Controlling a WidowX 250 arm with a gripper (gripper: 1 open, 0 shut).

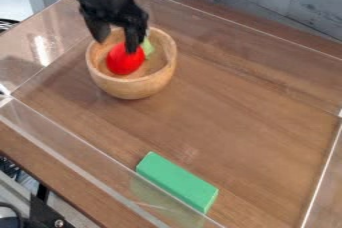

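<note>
The black gripper [114,30] hangs open over a wooden bowl [138,84] at the upper left of the table, its fingers reaching down to the bowl's rim and interior. A red round object [124,60] sits inside the bowl, below the gripper, with a small green piece [148,46] beside it, partly hidden. A green rectangular block [177,181] lies at the front middle of the table.
The wooden tabletop [247,112] is clear to the right and between bowl and block. Clear plastic edging runs along the left and right sides, and a grey wall [247,2] stands at the back.
</note>
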